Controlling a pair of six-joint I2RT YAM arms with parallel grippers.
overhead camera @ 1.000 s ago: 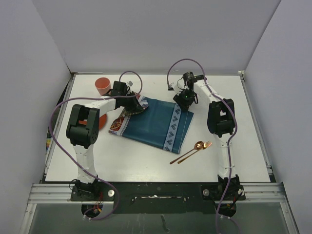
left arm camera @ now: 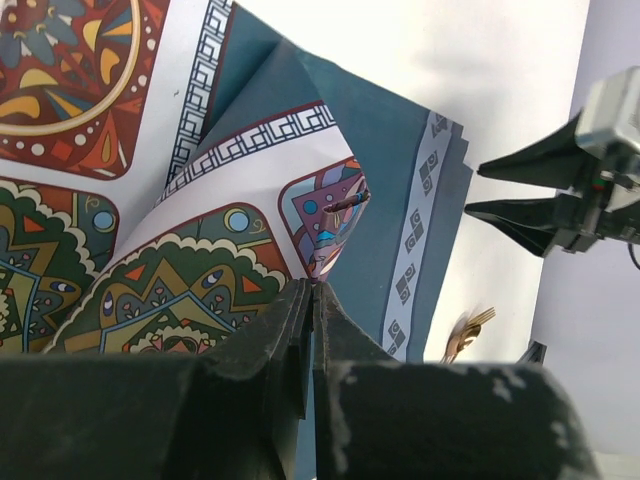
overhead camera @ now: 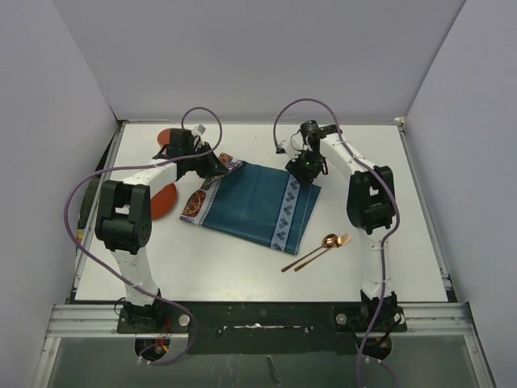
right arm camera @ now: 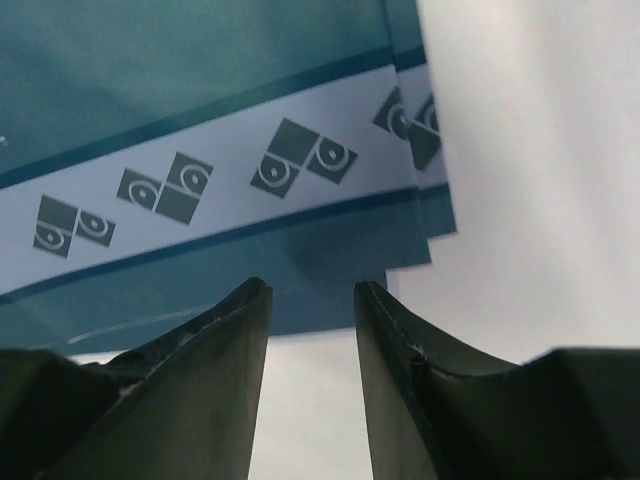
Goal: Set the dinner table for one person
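Note:
A teal cloth placemat point(overhead camera: 254, 202) with patterned end bands lies slanted across the table's middle. Its upper left corner is lifted and folded over. In the left wrist view that patterned cloth corner point(left arm camera: 325, 220) rises to the tips of my left gripper, which is shut on it. My right gripper stands part open over the placemat's opposite end, near its white diamond band point(right arm camera: 230, 165); no cloth shows between its fingers. A copper spoon point(overhead camera: 329, 241) and fork point(overhead camera: 344, 239) lie at the placemat's lower right. An orange plate point(overhead camera: 164, 201) lies partly hidden by the left arm.
An orange cup point(overhead camera: 164, 137) stands at the back left, partly behind the left gripper. Bare white table point(overhead camera: 234, 275) shows at the front and on the right. A dark object point(overhead camera: 88, 202) sits along the left edge.
My left gripper has moved left and slightly back, the placemat corner going with it.

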